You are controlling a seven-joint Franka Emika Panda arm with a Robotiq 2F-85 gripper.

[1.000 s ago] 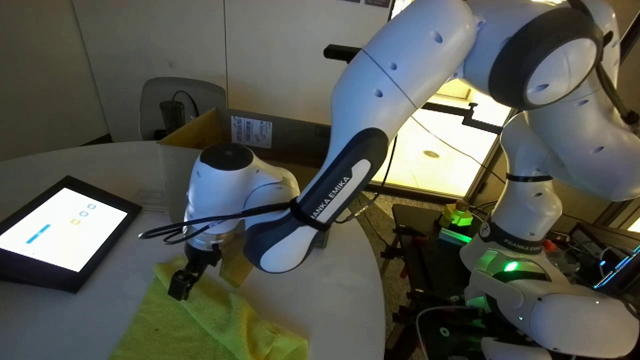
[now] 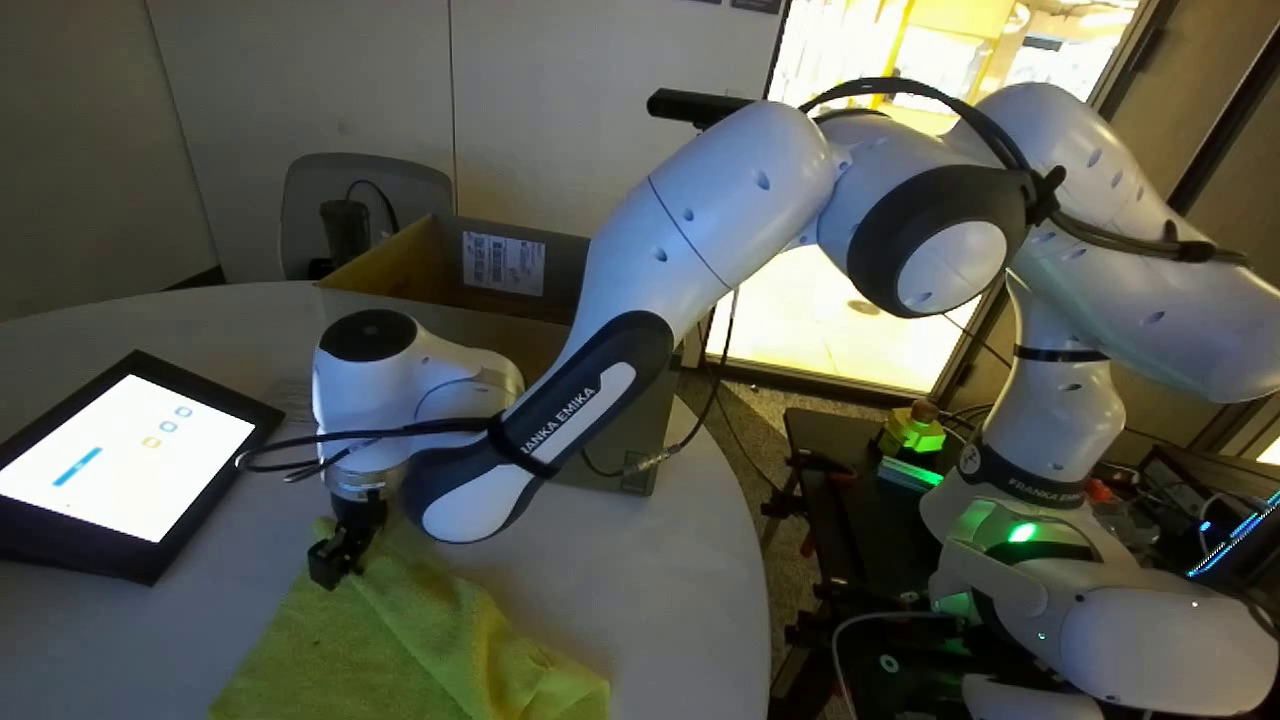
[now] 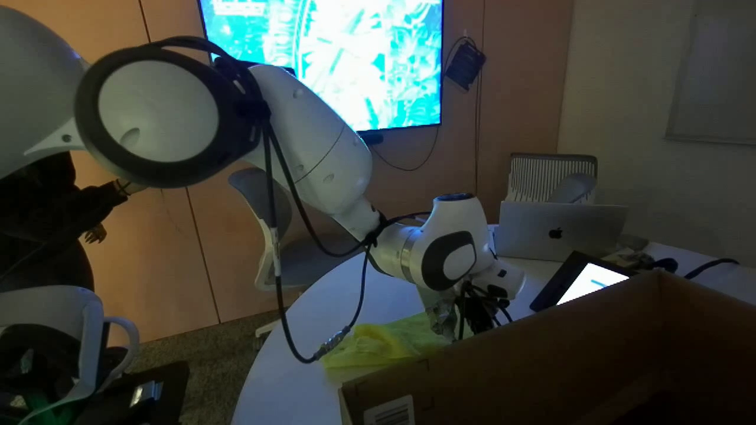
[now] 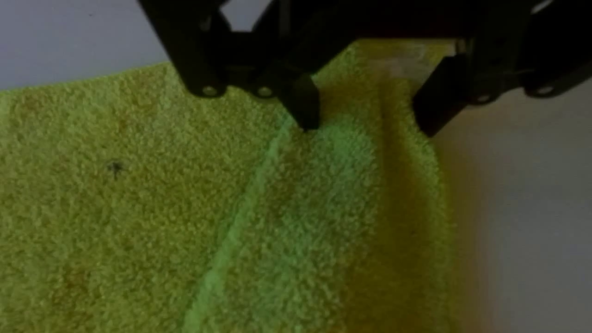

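A yellow-green cloth (image 2: 360, 648) lies on the round table, partly folded over itself, with a raised fold on its right side. My gripper (image 2: 338, 564) is low over its far end, pointing down. Seen from the wrist, the gripper has its fingers apart, one fingertip (image 4: 308, 108) on either side of the raised fold of the cloth (image 4: 333, 222). Whether the pads touch the fabric is unclear. In the second exterior view the cloth (image 3: 383, 343) shows beside the wrist, while the cardboard box's edge hides the fingertips.
The open cardboard box (image 2: 396, 264) stands behind the arm. A black-framed tablet (image 2: 132, 450) with a lit screen is left of the cloth. A laptop (image 3: 560, 230) sits across the table. Bare tabletop (image 2: 672, 576) lies right of the cloth.
The arm has swung left in the first exterior view, bringing the gripper left and slightly lower over the cloth's far end. The far end now looks bunched around the fingers.
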